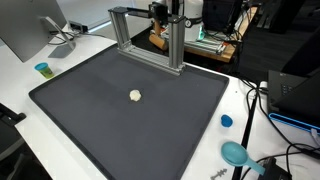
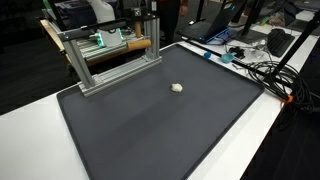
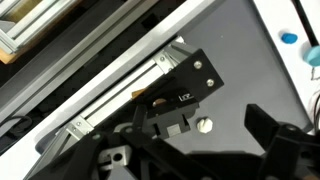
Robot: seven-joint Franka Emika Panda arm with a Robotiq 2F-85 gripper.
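A small pale lump (image 1: 135, 95) lies by itself on the grey board (image 1: 90, 120). It also shows as a cream-coloured piece (image 2: 176, 88) in exterior view 2 and a light spot (image 3: 205, 125) in the wrist view. My gripper is open, its dark fingers spread wide along the bottom of the wrist view. Nothing shows held between them. The arm is up by the metal frame at the board's edge, well away from the lump; its fingers are hard to make out in the exterior views.
An aluminium frame (image 2: 110, 78) stands along one board edge, with an orange part (image 1: 158, 40) at it. A blue-green cup (image 1: 43, 70), a blue disc (image 1: 226, 121) and a turquoise bowl-shaped thing (image 1: 235, 153) lie off the board. Cables (image 2: 265, 72) clutter one side. Most of the board is bare.
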